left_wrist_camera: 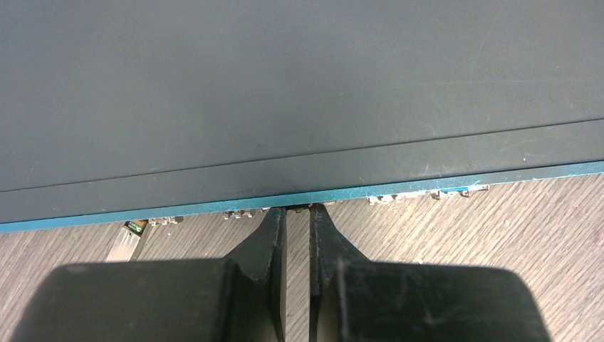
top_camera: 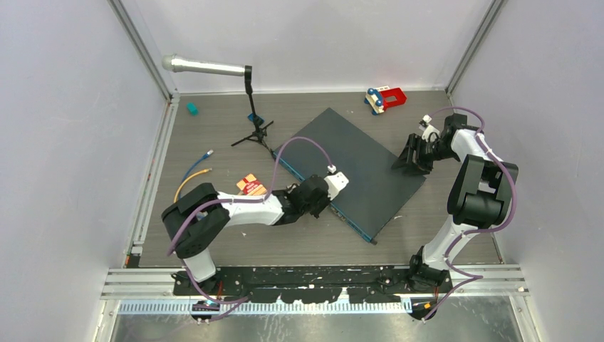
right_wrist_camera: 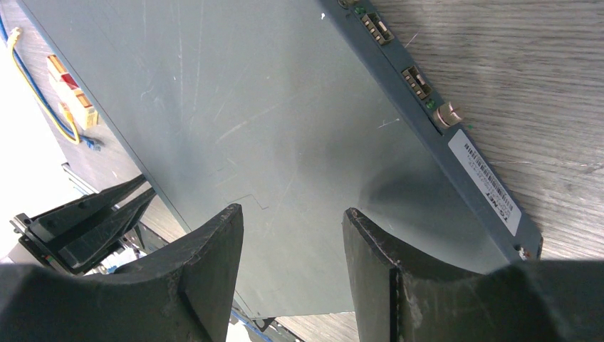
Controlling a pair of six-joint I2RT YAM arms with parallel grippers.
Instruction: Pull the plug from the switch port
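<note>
The dark flat switch (top_camera: pixel 356 157) lies diagonally on the table, its blue-edged port side toward my left arm. In the left wrist view, my left gripper is closed at that edge (left_wrist_camera: pixel 399 182), among the metal ports. What is between its fingertips is hidden under the edge; I cannot make out the plug. My right gripper is part open over the right part of the switch, with nothing between its fingers.
A metal-ended piece (left_wrist_camera: pixel 125 242) lies beside the port edge. Blue and yellow cables (top_camera: pixel 186 178) and an orange box (top_camera: pixel 251 183) lie left, a tripod (top_camera: pixel 258 132) behind, a toy (top_camera: pixel 377 100) at the back.
</note>
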